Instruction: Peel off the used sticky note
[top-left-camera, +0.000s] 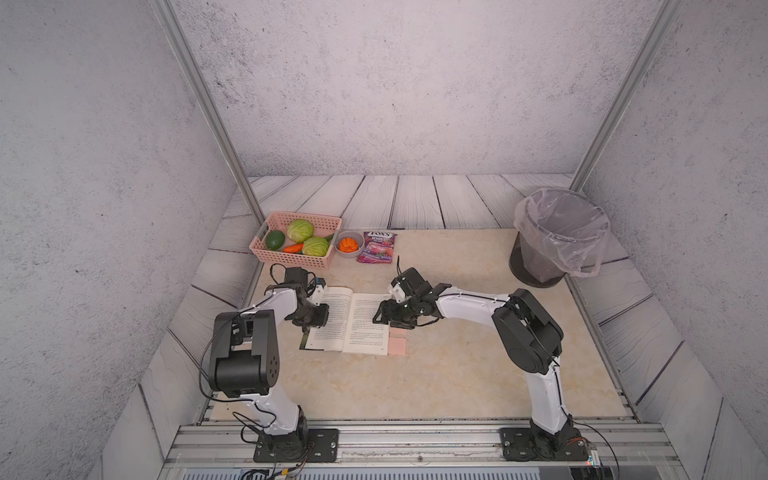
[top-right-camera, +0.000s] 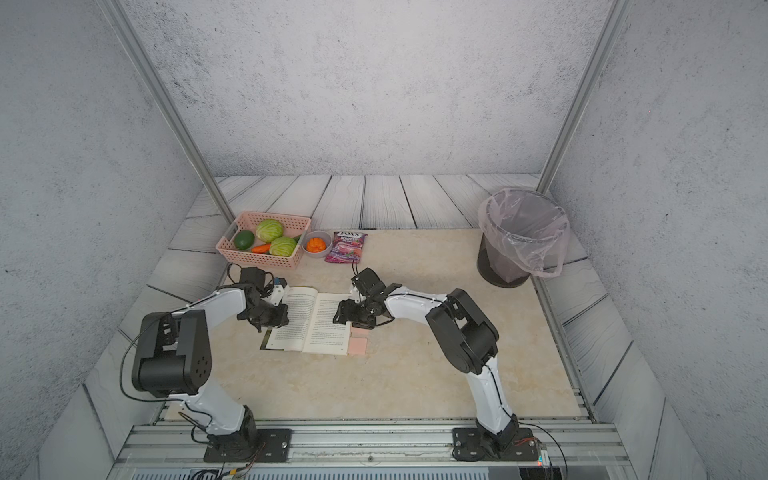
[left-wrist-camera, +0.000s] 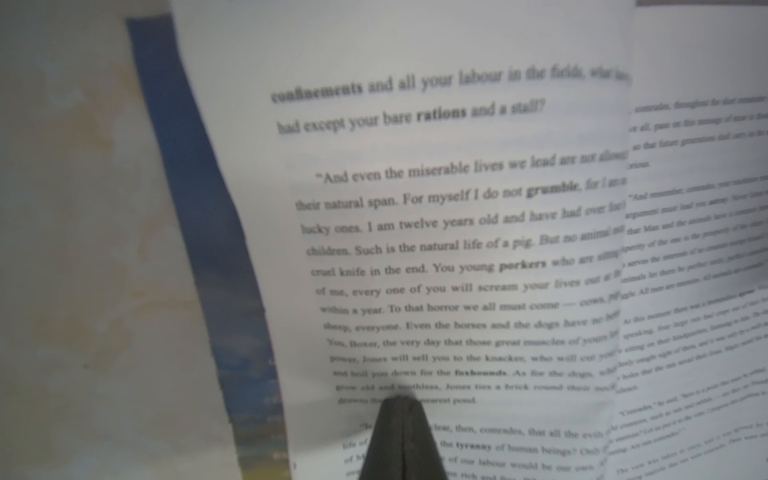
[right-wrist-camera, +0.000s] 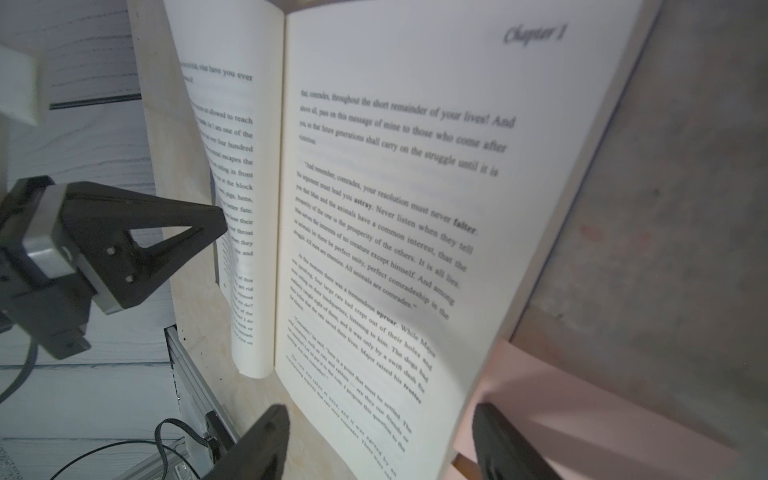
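An open book lies on the table with pink sticky notes at its right edge. My left gripper is shut, its tips against the left page; nothing else shows between them. In the right wrist view it appears at the left, beside that page. My right gripper stands open over the right page's outer edge, one finger beside a pink note protruding from under that page's edge. No object shows between its fingers other than the book behind them.
A pink basket of vegetables, a bowl and a snack packet stand behind the book. A lined bin is at the back right. The table's front middle is clear.
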